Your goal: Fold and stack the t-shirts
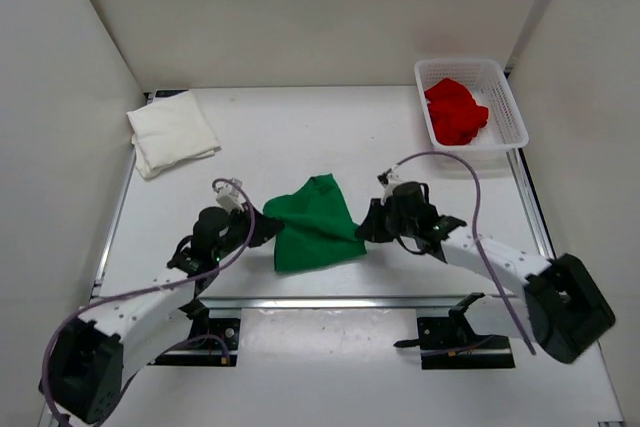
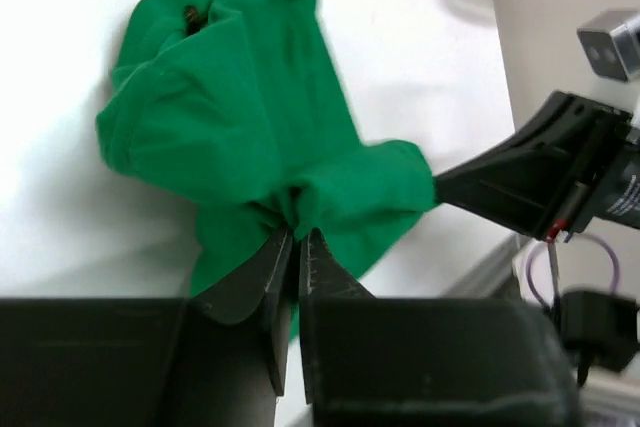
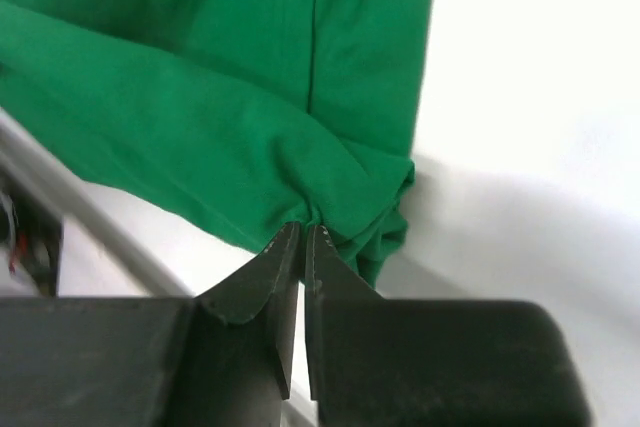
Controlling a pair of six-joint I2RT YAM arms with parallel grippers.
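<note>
The green T-shirt point(image 1: 315, 237) lies at the front middle of the table, its middle lifted between the two grippers. My left gripper point(image 1: 268, 227) is shut on its left end; the left wrist view shows cloth bunched into the fingertips point(image 2: 310, 265). My right gripper point(image 1: 368, 227) is shut at the cloth's right end, with green fabric point(image 3: 330, 187) gathered at its tips in the right wrist view. Folded white shirts point(image 1: 172, 130) lie stacked at the back left.
A white basket point(image 1: 505, 107) holding red cloth point(image 1: 455, 112) stands at the back right. The back middle of the table is clear. The front table rail point(image 1: 330, 301) runs close below the green cloth.
</note>
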